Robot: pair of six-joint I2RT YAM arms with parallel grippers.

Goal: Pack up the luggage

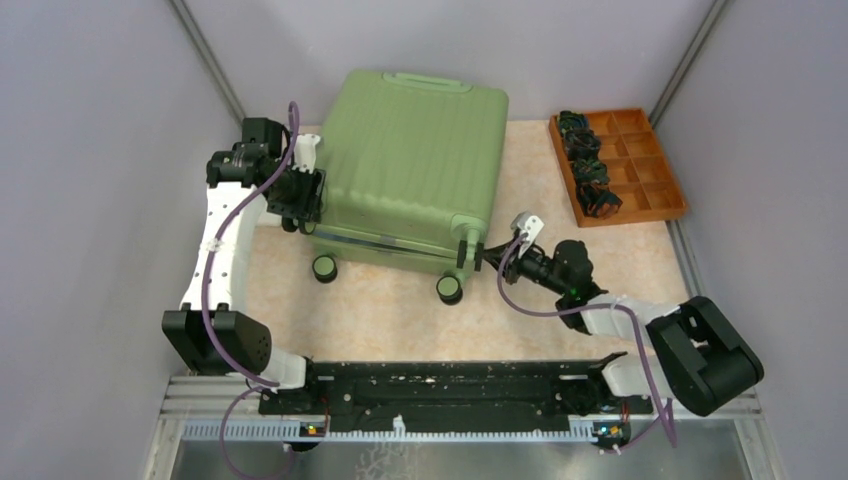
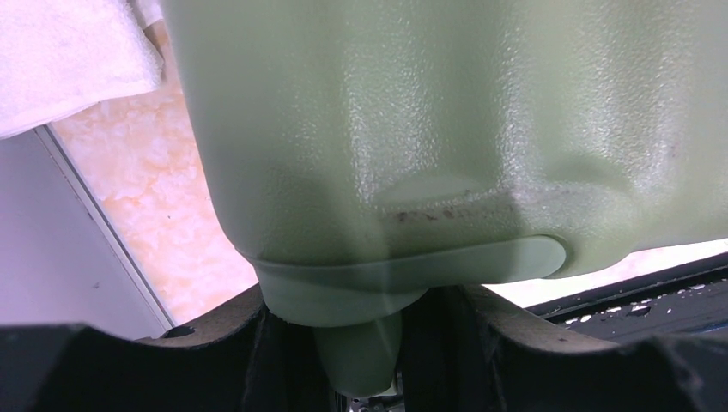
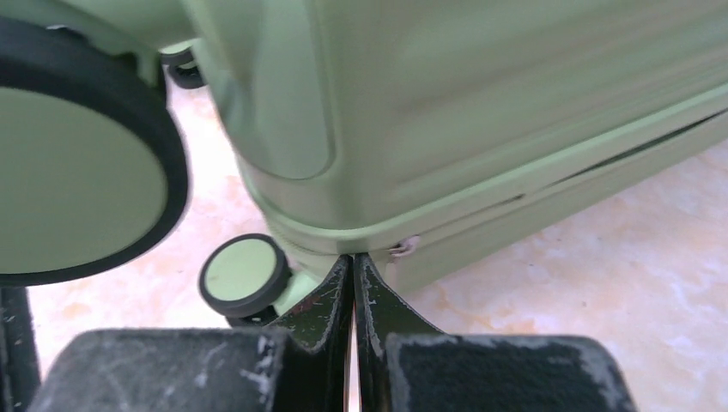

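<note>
A green suitcase (image 1: 410, 160) lies flat with its lid down, a dark gap showing along its left front seam. My right gripper (image 1: 491, 258) is at the front right corner, its fingertips together with nothing between them. In the right wrist view the small metal zipper pull (image 3: 405, 246) is on the seam just beyond and right of the gripper, outside its fingers. At the front left corner, my left gripper (image 1: 304, 215) has its fingers (image 2: 438, 360) closed round a green wheel mount (image 2: 356, 352) of the suitcase.
Two wheels stick out in front, left (image 1: 324, 268) and right (image 1: 450, 290). A wooden compartment tray (image 1: 640, 160) with dark rolled items stands at the back right. White cloth (image 2: 69, 69) lies beside the suitcase's left side. The table in front is bare.
</note>
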